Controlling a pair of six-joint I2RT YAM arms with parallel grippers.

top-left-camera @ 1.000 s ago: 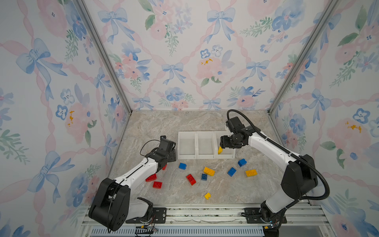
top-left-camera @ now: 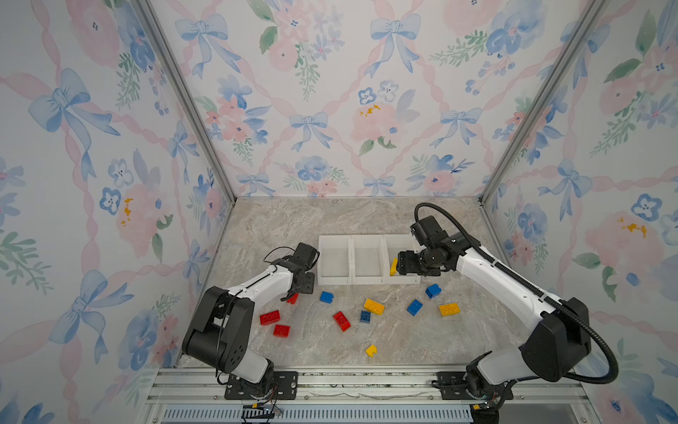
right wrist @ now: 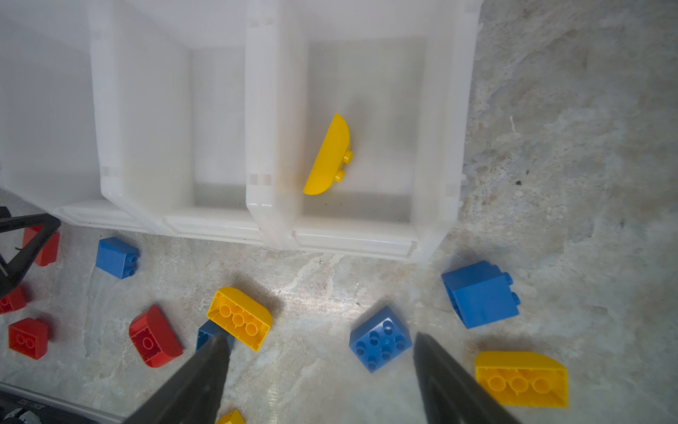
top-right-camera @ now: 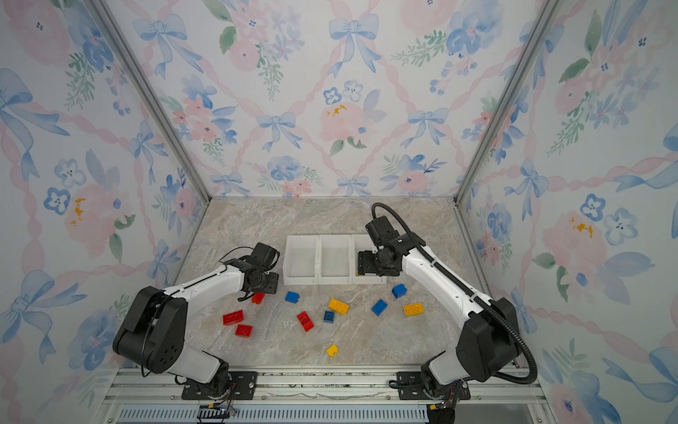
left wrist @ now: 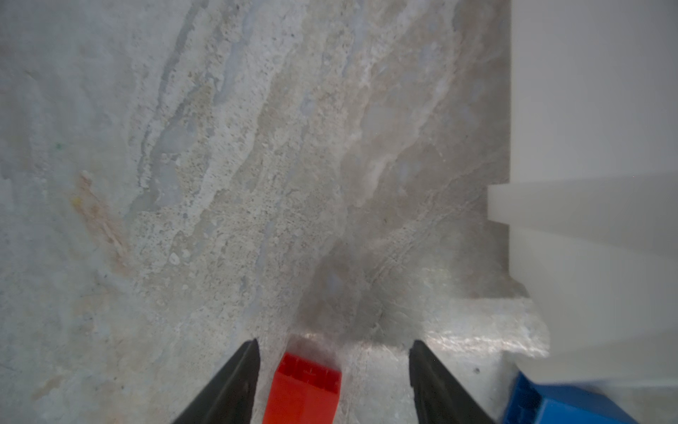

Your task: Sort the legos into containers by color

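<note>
A white three-compartment container [top-left-camera: 335, 280] stands mid-table; its right compartment holds a yellow piece [right wrist: 326, 157], the other two look empty. My left gripper is open above a red brick [left wrist: 302, 392] front-left of the container, with a blue brick [left wrist: 565, 406] to its right. My right gripper is open over the right compartment's area, nothing visible between its blurred fingers. In front lie more red bricks [top-left-camera: 342, 321], blue bricks [right wrist: 480, 293] and yellow bricks [right wrist: 521, 378].
Clear table [top-left-camera: 268, 215] extends behind and left of the container. Floral walls enclose the back and sides. Both arms reach in from the front corners, and a small yellow piece [top-left-camera: 370, 350] lies near the front edge.
My left arm has swung right and forward, its gripper now lower over the red brick. My right arm has shifted rightward. The bricks lie where they were.
</note>
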